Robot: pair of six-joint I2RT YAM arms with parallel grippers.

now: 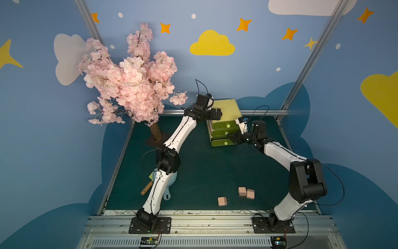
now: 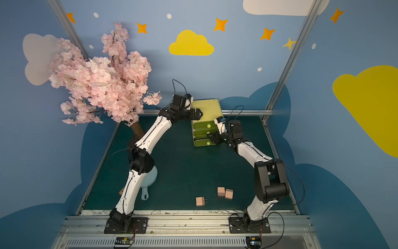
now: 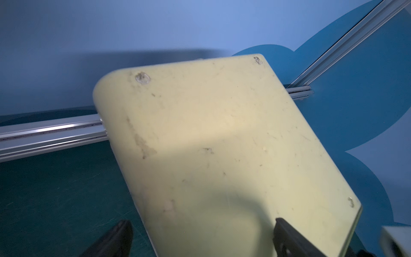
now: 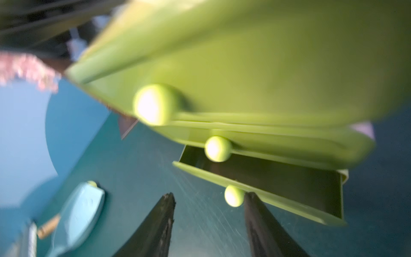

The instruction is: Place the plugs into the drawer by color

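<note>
The green three-drawer box point(image 1: 219, 142) with a yellow top point(image 3: 227, 128) stands at the back. Its bottom drawer point(image 4: 291, 205) is partly out and looks empty where visible. My left gripper is over the top, fingers apart. My right gripper is at the drawers' right front, fingers apart with nothing visible between them; the right wrist view is blurred. Several pink plugs, among them one point(image 1: 222, 201) apart from two side by side point(image 1: 242, 191), lie on the front of the table.
A pink blossom tree point(image 1: 136, 87) stands back left. A pale blue pan point(image 2: 148, 176) and a wooden-handled item point(image 1: 146, 188) lie front left, partly under the left arm. The middle of the table point(image 1: 207, 166) is clear.
</note>
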